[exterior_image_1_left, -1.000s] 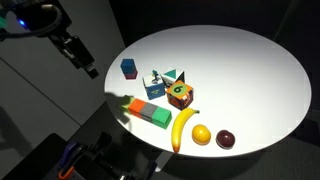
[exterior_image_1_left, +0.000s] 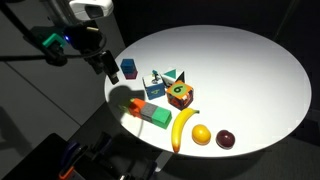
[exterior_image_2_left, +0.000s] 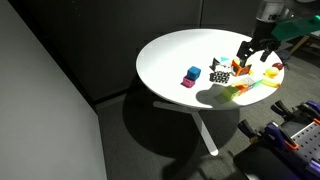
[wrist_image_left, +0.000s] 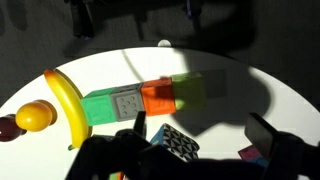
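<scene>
My gripper stands open in the wrist view, with nothing held between its spread fingers. Below it, a row of joined blocks (wrist_image_left: 158, 97) in green, grey, orange and yellow-green lies near the table's edge. A black-and-white patterned cube (wrist_image_left: 175, 143) shows low in that view, next to the left finger. In exterior view 1 the gripper (exterior_image_1_left: 88, 66) hangs above the left edge of the table, left of the block row (exterior_image_1_left: 149, 113). A multicoloured cube (exterior_image_1_left: 180, 95) and two patterned blocks (exterior_image_1_left: 153, 87) sit behind the row.
The blue and reddish cubes (exterior_image_1_left: 128, 69) stand at the table's left edge, near the gripper. A banana (exterior_image_1_left: 183, 128), an orange (exterior_image_1_left: 200, 134) and a dark red plum-like fruit (exterior_image_1_left: 226, 139) lie along the front. Most of the white round table (exterior_image_1_left: 245, 75) is clear.
In exterior view 1 the arm and gripper have moved right, toward the table and the cubes at its left edge. The objects on the table have stayed put.
</scene>
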